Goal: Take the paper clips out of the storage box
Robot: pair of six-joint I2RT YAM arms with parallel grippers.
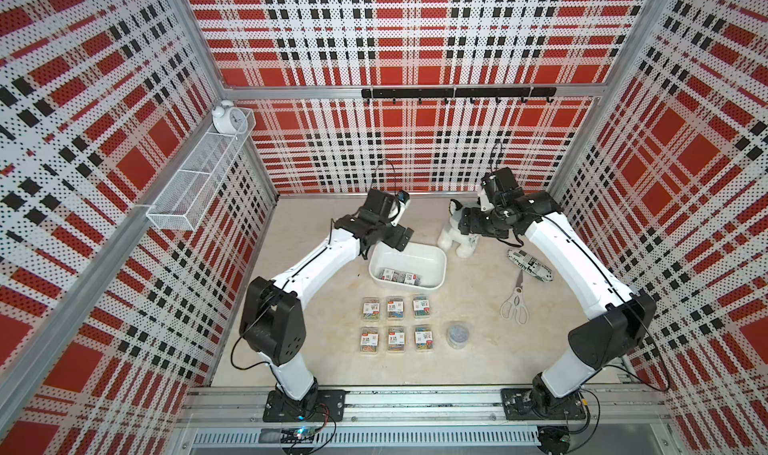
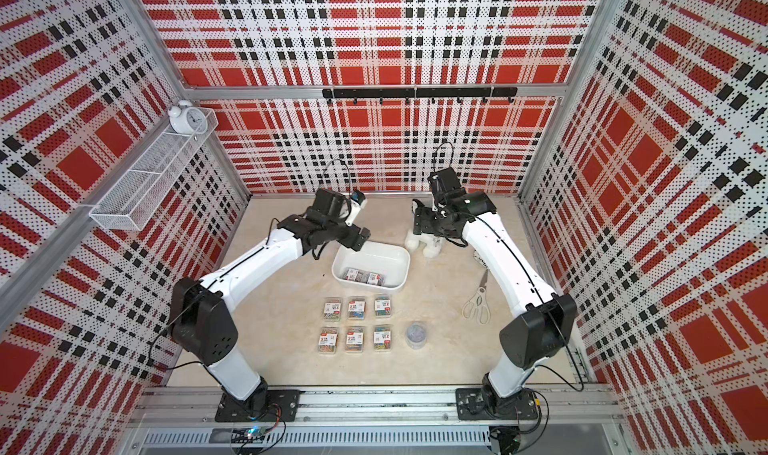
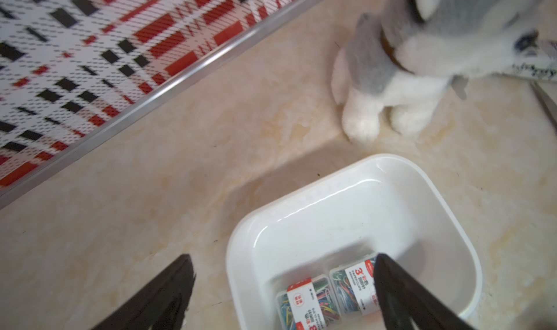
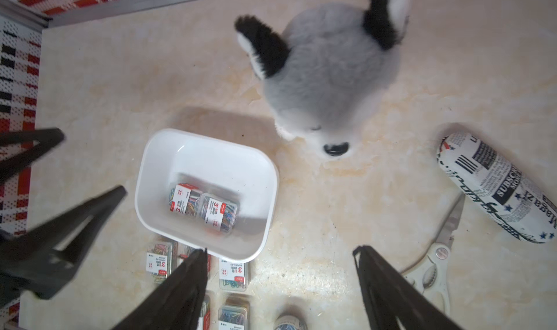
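The white storage box (image 1: 428, 263) holds two paper clip boxes along its near side, also seen in the right wrist view as small labelled boxes (image 4: 217, 214). My left gripper is open above the storage box, empty, its fingers blurred at the bottom of the left wrist view. My right gripper is open and empty, higher up beside the plush husky (image 4: 330, 80).
Several paper clip boxes (image 1: 395, 307) lie in rows in front of the storage box, with a round container (image 1: 457, 335). Scissors (image 1: 516, 301) and a printed pouch (image 4: 493, 185) lie at the right. The table's left side is clear.
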